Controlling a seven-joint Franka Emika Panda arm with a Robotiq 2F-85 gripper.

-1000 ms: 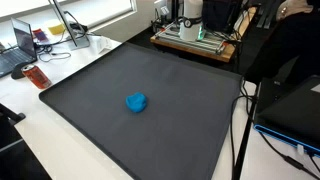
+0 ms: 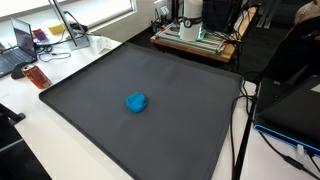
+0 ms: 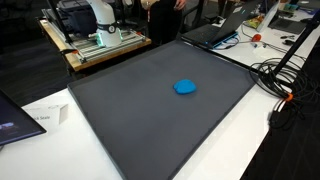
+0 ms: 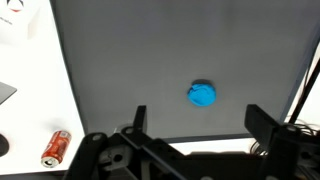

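Note:
A small blue object [image 2: 136, 102], roundish in outline, lies alone on the dark grey mat [image 2: 180, 130]. Exterior view 2 shows the same blue object [image 3: 185, 87] as a low lump, and the wrist view has it [image 4: 202, 95] right of centre. Seen from its own camera, my gripper is open, its two black fingers spread wide at the bottom of the picture. Nothing is between them, and the blue object appears just above the gap. Neither exterior view shows the gripper clearly.
A red can [image 2: 37, 77] stands on the white table at the mat's far left corner. A laptop [image 2: 22, 45] and cables are behind it. Another dark screen [image 3: 18, 118] stands beside the mat. Most of the mat is bare.

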